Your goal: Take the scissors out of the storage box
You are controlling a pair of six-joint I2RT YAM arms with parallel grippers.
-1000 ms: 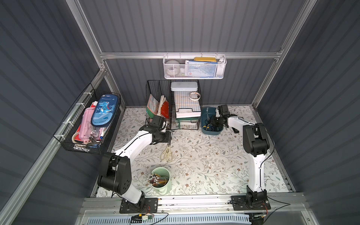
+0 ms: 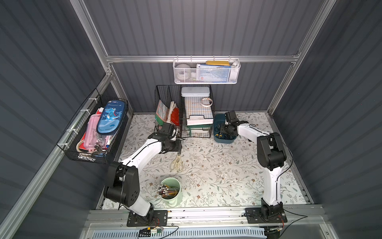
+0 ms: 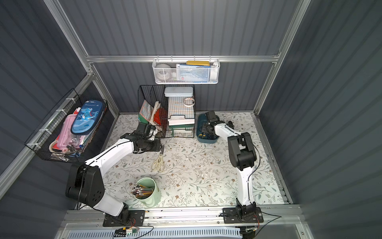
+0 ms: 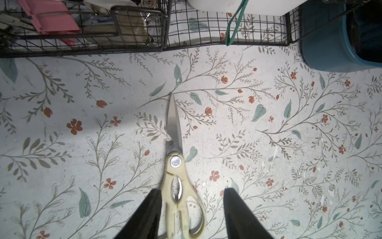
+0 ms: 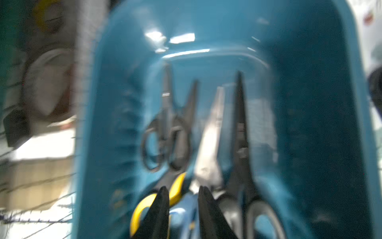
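Observation:
In the right wrist view, the blue storage box (image 5: 310, 131) holds several pairs of scissors: a small dark pair (image 5: 168, 119), one with yellow handles (image 5: 140, 211), silver-bladed scissors (image 5: 209, 147) and a black-handled pair (image 5: 240, 155). My right gripper points into the box above the handles, open, a narrow gap between its fingers; its height over them is hard to judge. Cream-handled scissors (image 4: 175, 161) lie flat on the table, blade toward the wire rack. Over their handles my left gripper stands open, its fingers apart on either side in view.
A black wire rack (image 2: 184, 111) adjoins the box on its left. A pale green pencil cup (image 2: 177, 195) stands at the front left. The table's middle and front right are clear. A wire basket (image 2: 85, 155) hangs at the left.
My right gripper has shifted left, farther over the middle of the blue box. The left arm and the cream-handled scissors look unmoved.

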